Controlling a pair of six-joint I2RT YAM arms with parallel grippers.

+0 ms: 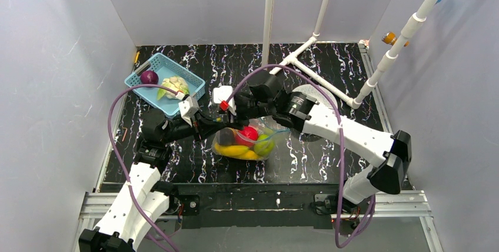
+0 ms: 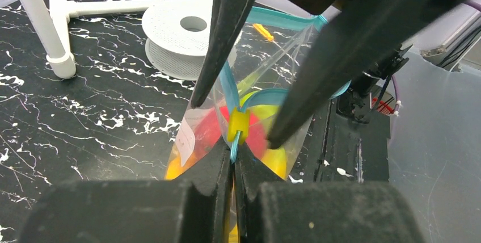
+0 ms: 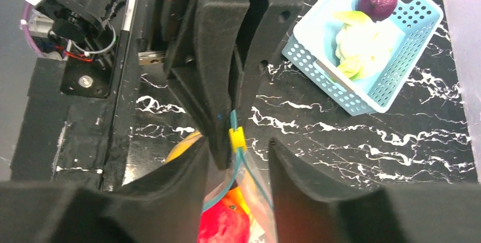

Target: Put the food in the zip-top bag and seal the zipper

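The clear zip bag (image 1: pixel 240 146), holding a red item (image 1: pixel 246 136), a green item (image 1: pixel 263 145) and yellow ones, sits on the dark marbled table. In the left wrist view my left gripper is shut on the end of its blue zipper strip (image 2: pixel 234 146), just behind the yellow slider (image 2: pixel 238 124). My right gripper is part open, its fingers on either side of the slider (image 3: pixel 237 138) and apart from it. In the top view the two grippers overlap and hide the slider. Beyond the slider the blue zipper edges spread apart.
A light-blue basket (image 1: pixel 194 83) with a purple onion (image 1: pixel 149 77) and a cauliflower (image 1: pixel 172 84) stands at the back left. Behind the bag are a white spool (image 2: pixel 187 27) and white pipes (image 1: pixel 322 75). The table's front right is mostly clear.
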